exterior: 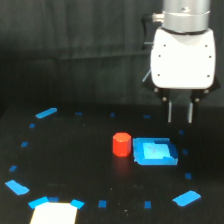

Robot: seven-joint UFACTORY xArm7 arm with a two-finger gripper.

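Observation:
A red block with a many-sided outline stands on the dark table, near the centre of the scene. Close to its right lies a blue square with a paler blue patch inside it; whether it is a shallow tray or flat is hard to tell. My gripper hangs above the table, to the right of the red block and above the right side of the blue square. Its two dark fingers are apart, and only dark background shows between them.
Blue tape strips and small blue marks are spread over the dark table. At the front left edge sits a pale, bright object. The table around the block is otherwise clear.

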